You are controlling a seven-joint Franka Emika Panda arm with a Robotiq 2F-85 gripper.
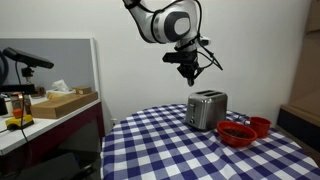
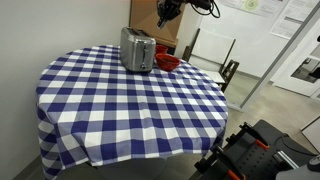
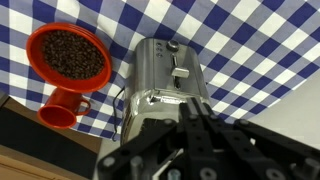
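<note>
A silver toaster (image 1: pixel 203 112) stands upright on the checkered table; its two top slots show in the first exterior view. My gripper (image 1: pixel 190 81) hangs above the toaster, apart from it, pointing down. Its fingers are together, and nothing shows between them. The wrist view looks down on the toaster (image 3: pixel 152 68), with its lever (image 3: pixel 180 73) on the end face. From the second exterior view, the toaster (image 2: pixel 137 50) is at the far side of the table. The gripper's dark parts cover the lower right of the wrist view.
Beside the toaster sits a red bowl (image 1: pixel 237 140) with coffee beans (image 3: pixel 72 52) in it. A red mug (image 1: pixel 260 126) stands close to that bowl. The checkered tablecloth (image 2: pixel 140 105) is bare across the front and middle.
</note>
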